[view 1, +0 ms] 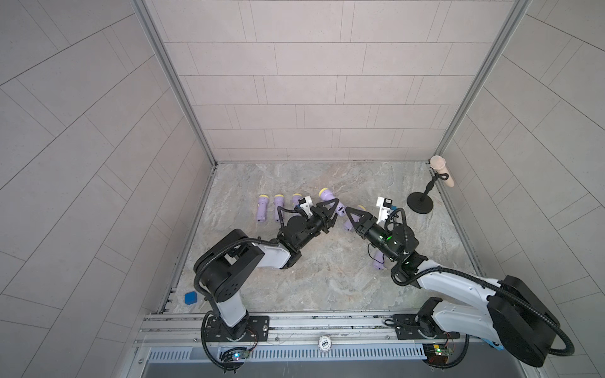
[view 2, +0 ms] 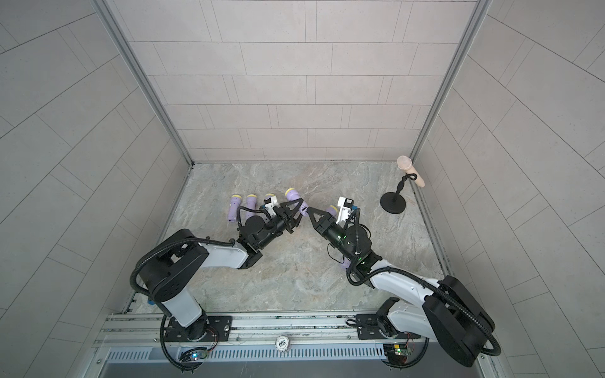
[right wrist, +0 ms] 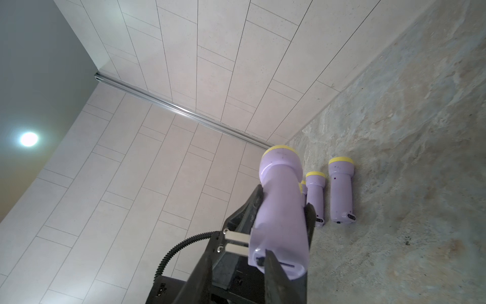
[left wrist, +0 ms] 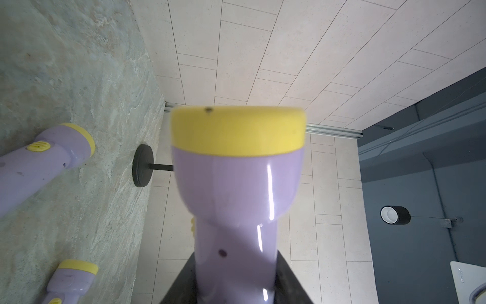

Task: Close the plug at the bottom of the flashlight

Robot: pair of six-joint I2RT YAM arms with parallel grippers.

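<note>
A lilac flashlight with a yellow head ring is raised in my left gripper, which is shut on it; in the left wrist view its head fills the middle. Its bottom end faces my right gripper, showing a dark slot and a small flap in the right wrist view. The right gripper's fingertips are just at that bottom end, blurred and apart, part open, with nothing clearly between them. Whether the plug is closed I cannot tell.
Several more lilac flashlights (view 1: 262, 208) lie on the marble table (view 1: 239, 277). A black stand (view 1: 419, 202) holding a pale object is at the back right. A blue block (view 1: 190, 297) lies near the front left corner.
</note>
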